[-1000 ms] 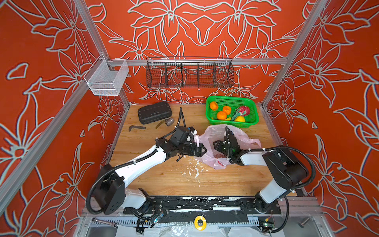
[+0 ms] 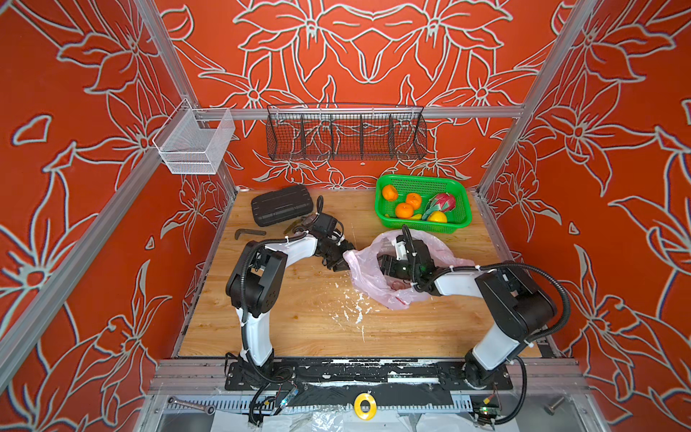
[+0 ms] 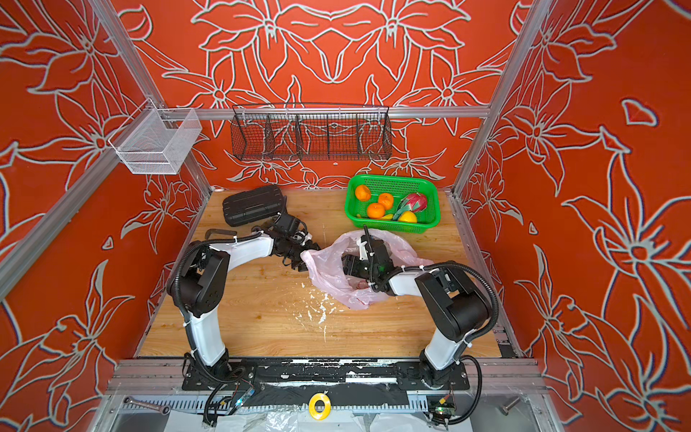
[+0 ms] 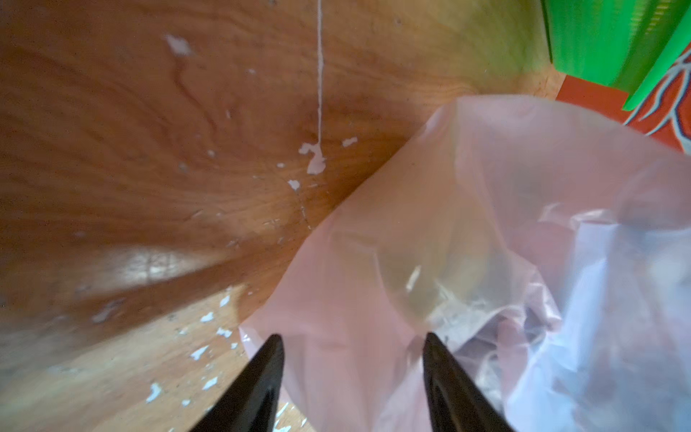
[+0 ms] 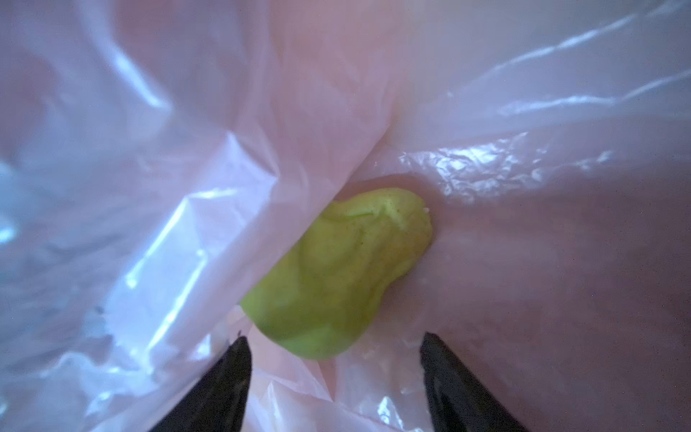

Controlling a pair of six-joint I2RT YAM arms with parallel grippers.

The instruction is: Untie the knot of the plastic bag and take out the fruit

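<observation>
A pink plastic bag lies loosened and open on the table. My left gripper is part open at the bag's left end, with film beneath and between its fingertips. My right gripper is down inside the bag, open, its fingers apart just short of a yellow-green fruit lying on the film. A fold of the bag covers part of that fruit.
A green basket of oranges and other fruit stands at the back right. A black case and small tools lie back left. Wire baskets hang on the frame. The front middle is fairly clear.
My left arm has drawn back and up to the left, at the bag's left end. My right gripper has shifted slightly left within the bag.
</observation>
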